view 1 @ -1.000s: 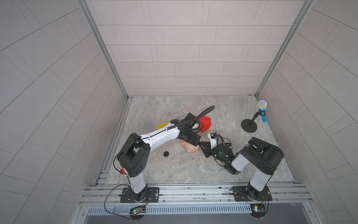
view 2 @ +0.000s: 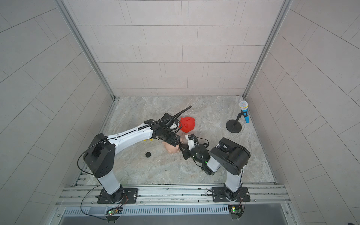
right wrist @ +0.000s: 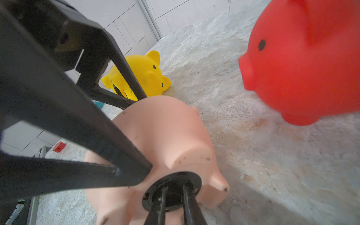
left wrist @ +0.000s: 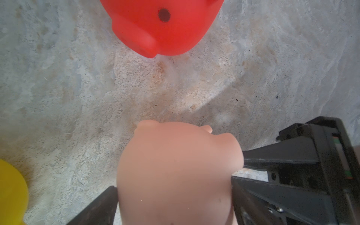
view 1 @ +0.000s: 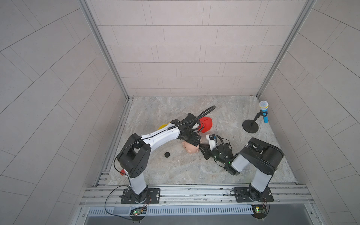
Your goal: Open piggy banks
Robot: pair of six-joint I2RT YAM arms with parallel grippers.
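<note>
A pink piggy bank lies on its side in front, its dark bottom ring facing my right gripper, whose fingertips reach into that ring, slightly apart. My left gripper is open around the pink bank from above, a finger on either side. A red piggy bank stands behind it. A yellow piggy bank lies to the left, mostly hidden by my left arm in the top views.
A black round disc lies left of the pink bank, and a small red piece near the left edge. A black stand with a blue tube is at the right. The back of the table is clear.
My right wrist and elbow have shifted slightly leftward, with the fingertips still at the pink bank. The left arm looks still.
</note>
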